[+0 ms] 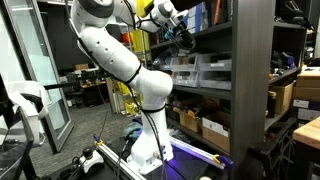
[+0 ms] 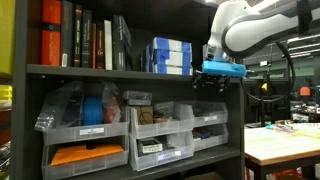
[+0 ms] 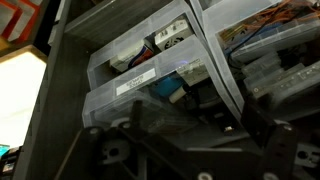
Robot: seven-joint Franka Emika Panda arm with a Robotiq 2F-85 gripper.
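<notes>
My gripper is open in the wrist view, its dark fingers standing wide apart at the lower left and lower right with nothing held between them. Beyond it lie clear plastic bins (image 3: 150, 75) with small boxed and loose items inside. From the side, the gripper (image 2: 209, 84) hangs in front of the shelf, just above the bins (image 2: 160, 128) and near the blue-and-white boxes (image 2: 170, 56). The white arm reaches up from its base, with the gripper (image 1: 184, 40) high beside the shelving.
Dark books (image 2: 80, 38) stand on the upper shelf board (image 2: 110, 73). An upright shelf panel (image 1: 250, 80) rises right of the arm. Lower down are cardboard boxes (image 1: 215, 130). A wooden table (image 2: 285, 146) stands at the right. Open floor (image 1: 75, 140) lies left of the base.
</notes>
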